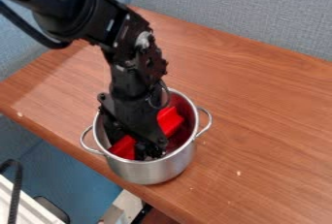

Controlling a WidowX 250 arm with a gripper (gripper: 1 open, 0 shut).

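Note:
A silver two-handled pot (155,170) with a red inside stands near the left front edge of the wooden table. Red objects (170,117) show inside it, at the back right and at the front left. My black gripper (146,143) reaches down into the pot between them. Its fingertips are largely hidden by the pot and by the gripper itself, so whether anything is held between them does not show clearly.
The table (259,102) is clear to the right of and behind the pot. Grey padded walls (240,10) line the back and left. The table drops off at the left front, where cables and pale items lie below.

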